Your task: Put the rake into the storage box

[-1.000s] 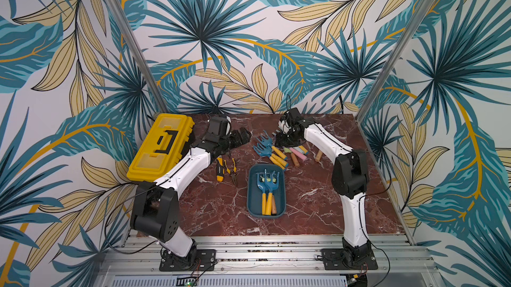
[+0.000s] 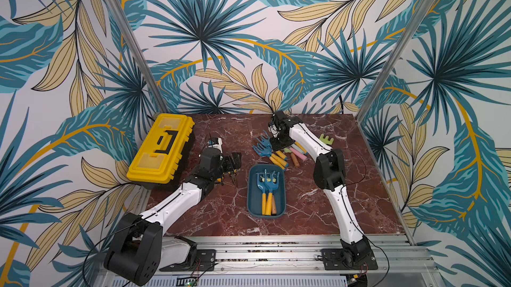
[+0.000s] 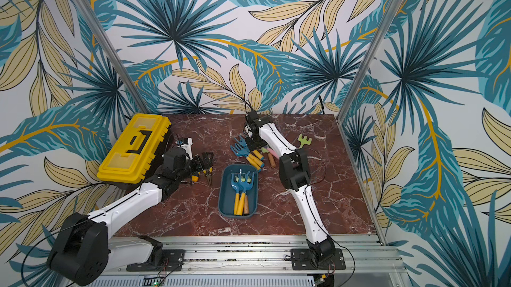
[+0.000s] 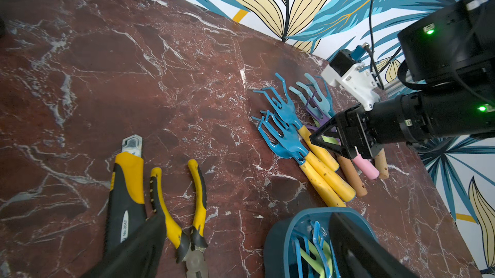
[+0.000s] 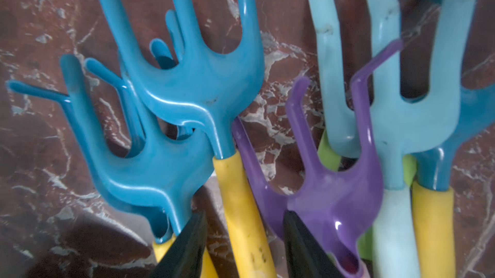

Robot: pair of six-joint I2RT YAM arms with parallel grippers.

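Note:
In the right wrist view, a blue three-tined rake [image 5: 206, 84] lies on a pile of rakes. My right gripper is part open, its fingers apart on either side of that rake's yellow handle [image 5: 242, 216]; the lower handle is out of frame. More blue rakes [image 4: 288, 144], a purple rake [image 5: 330, 200] and a pale blue rake [image 5: 407, 118] lie close around it. An open blue box [image 2: 249, 196] near the table's middle front holds several rakes. My left gripper is open, holding nothing, above the table left of the box.
A utility knife [image 4: 126, 195] and yellow-handled pliers [image 4: 190, 226] lie below the left gripper. The closed yellow toolbox [image 2: 162, 148] stands at the left. Table surface [image 2: 319, 207] right of the blue box is clear.
My left arm has swung back toward the front, now over the knife and pliers. The right gripper has shifted a little left over the rake pile. The blue box has not moved.

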